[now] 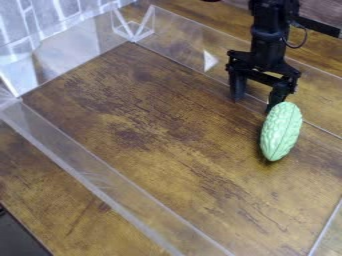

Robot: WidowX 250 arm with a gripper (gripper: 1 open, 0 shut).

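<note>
A pale green ridged vegetable, like a bitter melon (279, 131), lies lengthwise on the wooden surface at the right. My black gripper (257, 88) is low at the back right, just behind and left of the melon's far end. Its fingers point down toward the surface and are dark against it, open with nothing between them.
Clear plastic walls run round the wooden work area (134, 150). A white patterned cloth (47, 30) is at the top left. The middle and front of the surface are clear.
</note>
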